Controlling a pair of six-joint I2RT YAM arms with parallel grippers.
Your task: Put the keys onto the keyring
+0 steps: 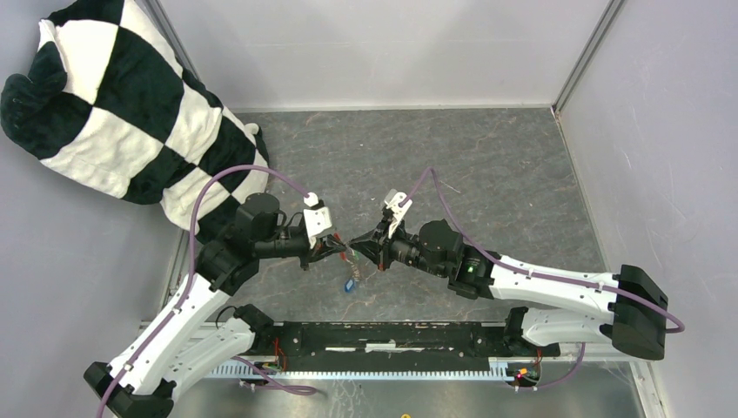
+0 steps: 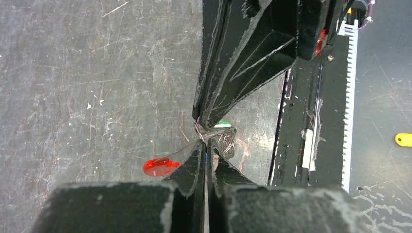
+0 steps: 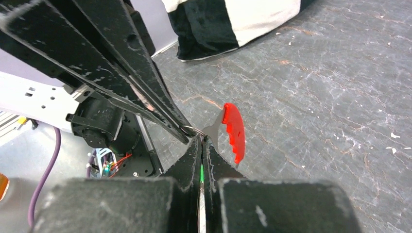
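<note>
A thin wire keyring [image 3: 194, 129] spans the small gap between my two grippers' tips. My left gripper is shut on the keyring. My right gripper is shut, its tips touching the wire; whether the wire lies between them I cannot tell. A red-headed key [image 3: 234, 130] with a grey blade hangs just behind the tips in the right wrist view. Below the tips hang a coil of thin chain [image 2: 227, 141] and something green [image 2: 222, 124], partly hidden. A blue piece [image 1: 350, 285] dangles lowest in the top view.
A black-and-white checkered cushion [image 1: 144, 109] leans at the left. The grey floor [image 1: 487, 183] behind the arms is clear. A dark rail [image 1: 383, 341] runs along the front, and a yellow tag [image 2: 404, 140] lies beyond it.
</note>
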